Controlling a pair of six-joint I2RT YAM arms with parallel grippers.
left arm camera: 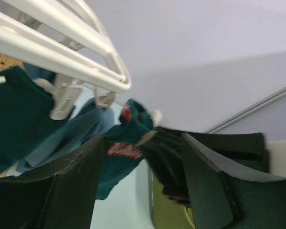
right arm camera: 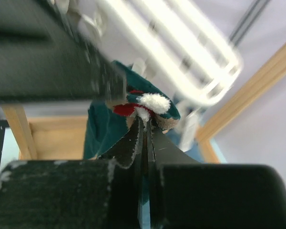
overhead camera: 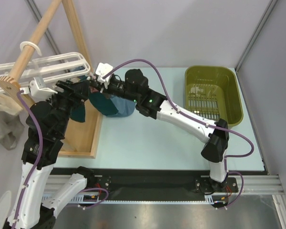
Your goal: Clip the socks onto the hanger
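Observation:
The white hanger (overhead camera: 52, 62) hangs from the wooden stand at top left, its clips (left arm camera: 64, 100) underneath. Teal and blue socks (overhead camera: 105, 104) hang below it. My right gripper (overhead camera: 97, 80) is shut on a teal sock (right arm camera: 152, 102) with red and white on it, held just under the hanger's rail. My left gripper (overhead camera: 81, 90) stands open beside the clips; in the left wrist view nothing lies between its fingers, and that same sock is beyond them. In the right wrist view a dark finger of the left gripper covers the upper left.
The wooden stand (overhead camera: 96, 138) fills the left of the pale table (overhead camera: 148, 148), with a grey cloth (overhead camera: 7, 129) at the far left. An olive bin (overhead camera: 214, 71) stands at the right. The table's middle is clear.

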